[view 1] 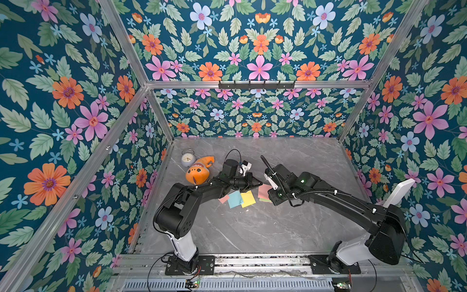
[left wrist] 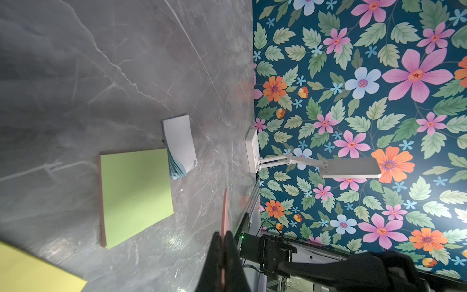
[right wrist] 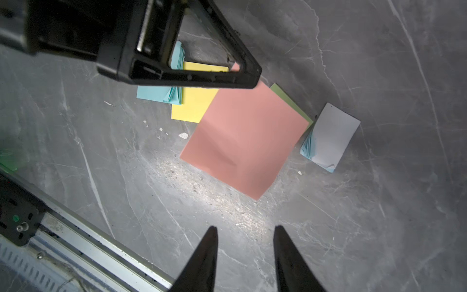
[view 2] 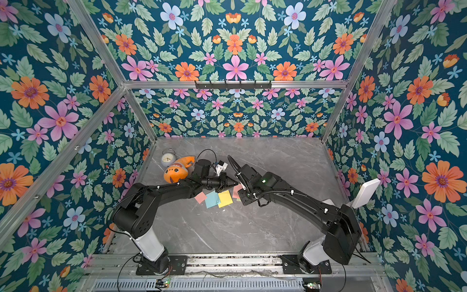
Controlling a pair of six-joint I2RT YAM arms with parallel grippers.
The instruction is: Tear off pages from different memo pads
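Observation:
My left gripper is shut on a pink sheet, seen nearly edge-on in the left wrist view and hanging above a green pad (left wrist: 136,192). My right gripper stands open beside the sheet, nothing between its fingers; from the top views it faces the left gripper. A cyan pad (right wrist: 153,93) and a yellow pad (right wrist: 189,108) lie to the left, with more pink (view 2: 200,197) beyond them. A small white pad with bluish edges (right wrist: 330,136) lies beside the green one.
An orange plush toy (view 1: 197,172) and an alarm clock (view 1: 187,158) stand at the back left. A white lamp (left wrist: 347,167) is at the right side. The front and back of the table are mostly clear.

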